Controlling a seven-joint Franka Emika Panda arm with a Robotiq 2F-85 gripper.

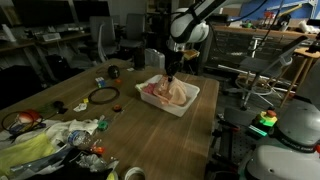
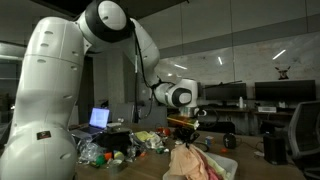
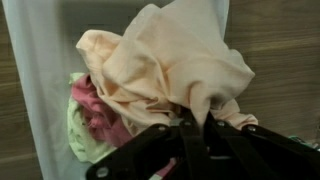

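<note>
A peach cloth [image 3: 175,60] hangs bunched from my gripper, which is shut on it. In exterior view 1 the cloth [image 1: 175,91] rises out of the white bin [image 1: 150,98], its lower part still at the bin. Exterior view 2 also shows the cloth [image 2: 188,160] in front of the bin's far side [image 2: 222,163]. Beneath it in the wrist view lie a pink cloth [image 3: 98,112] and a pale green cloth [image 3: 82,138]. The fingertips are mostly hidden by the fabric and are dark.
Cables, a black ring [image 1: 102,95] and piles of mixed items [image 1: 40,145] cover the table's left side. A dark kettle [image 1: 113,72] stands behind the bin. Bare wooden tabletop [image 1: 150,140] lies in front of it.
</note>
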